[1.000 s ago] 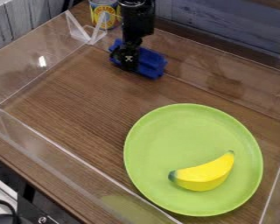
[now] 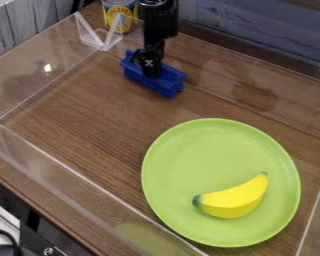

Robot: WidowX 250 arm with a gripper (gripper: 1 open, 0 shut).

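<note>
My black gripper (image 2: 152, 62) reaches down from the top of the camera view onto a blue rectangular block (image 2: 163, 82) lying on the wooden counter at upper middle. The fingertips are at the block's upper part; the fingers are open, though small and dark in this view. A large green plate (image 2: 210, 150) occupies the lower right, with a yellow banana (image 2: 236, 200) on it.
A can with a yellow label (image 2: 119, 16) stands at the back left, beside a clear plastic piece. A clear rim runs along the counter's left and front. The counter's left middle and upper right are bare.
The gripper has shifted slightly on the blue block, and the block sits a little differently, its left end showing more. The plate and banana are unmoved.
</note>
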